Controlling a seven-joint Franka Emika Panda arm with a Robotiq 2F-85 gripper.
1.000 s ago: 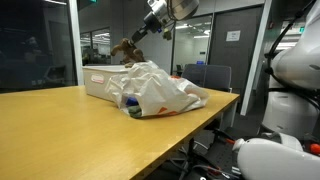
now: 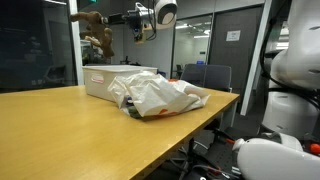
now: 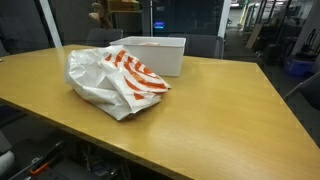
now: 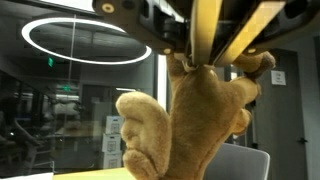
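A brown plush toy (image 2: 98, 34) hangs high in the air near the top of exterior view 1, with my gripper (image 2: 110, 19) shut on it. Up close in the wrist view, the plush (image 4: 190, 125) fills the middle, its top caught at my two fingers (image 4: 205, 30). In exterior view 2 only part of the toy shows, at the upper edge. Below and to the right of it lies a crumpled white plastic bag (image 2: 160, 96) with red print (image 3: 138, 76), on the wooden table (image 2: 60, 130). Dark and greenish items peek out under the bag's side.
A white box (image 3: 168, 56) stands behind the bag; its inside is mostly hidden. Chairs (image 2: 207, 76) stand beyond the table. Much of the tabletop is bare, at left in exterior view 1 and at right in exterior view 2.
The plush toy has risen with my gripper, from just above the box and bag to the top of exterior view 1, drifting left. The box appears to stay put, but the bag has sagged lower.
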